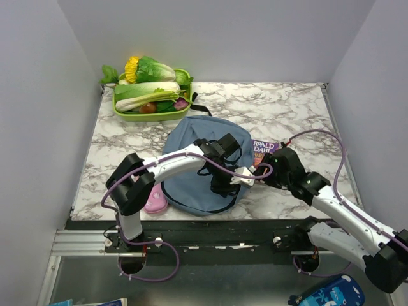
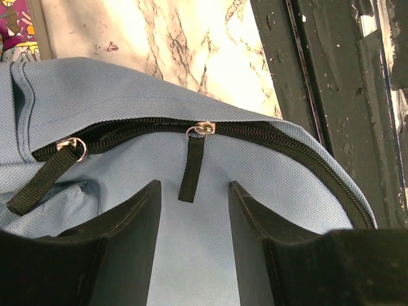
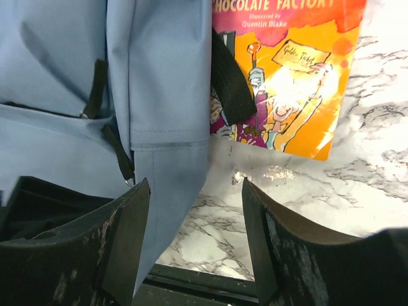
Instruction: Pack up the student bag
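The blue-grey bag (image 1: 191,191) lies flat in the middle of the table. Its black zipper (image 2: 299,150) is partly open, and two pullers show in the left wrist view. One zipper puller (image 2: 192,169) hangs between the fingers of my left gripper, which is open and not closed on it. Beside the bag's right side, my right gripper has its fingers apart with nothing held between them. A Roald Dahl book (image 3: 287,83) lies just right of the bag, its left part under the bag's edge and a black strap. A pink pencil case (image 1: 155,200) sits left of the bag.
A green basket of vegetables (image 1: 153,116) stands at the back left. Below the table's front edge, a blue case (image 1: 333,293) shows at bottom right and books (image 1: 108,303) at bottom left. The table's back right is clear.
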